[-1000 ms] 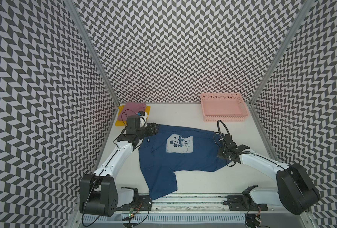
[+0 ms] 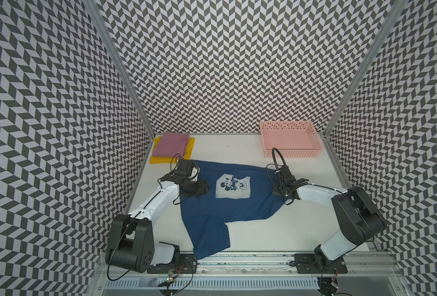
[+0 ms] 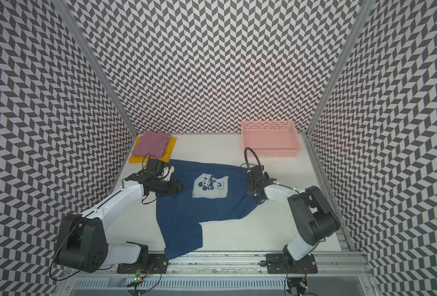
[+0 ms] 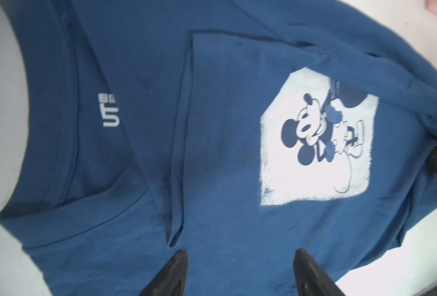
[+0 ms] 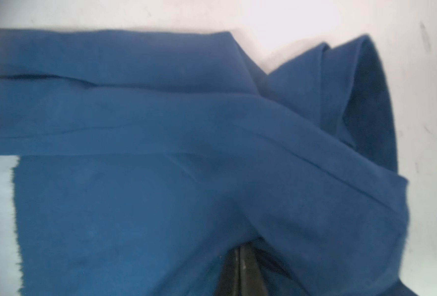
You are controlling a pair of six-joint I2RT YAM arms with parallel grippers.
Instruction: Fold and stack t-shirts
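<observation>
A blue t shirt (image 2: 218,209) lies across the middle of the table, its white Mickey print (image 2: 232,186) facing up and one sleeve (image 2: 211,239) spread toward the front edge. Its far edge is turned over in a long strip, clearest in the right wrist view. Over the shirt's left part my left gripper hangs open, bare cloth showing between its fingers. At the other end, my right gripper is shut on the shirt's right end; the fabric bunches around its tips. How much cloth it pinches is hidden.
At the back left, a folded mauve shirt (image 2: 171,144) rests on a folded yellow one (image 2: 160,159). An empty pink basket (image 2: 292,153) stands at the back right. White table (image 2: 223,147) lies clear between them.
My right gripper has moved left and slightly back, pulling the shirt's right end inward. The left gripper has come toward the front, and its elbow has barely shifted.
</observation>
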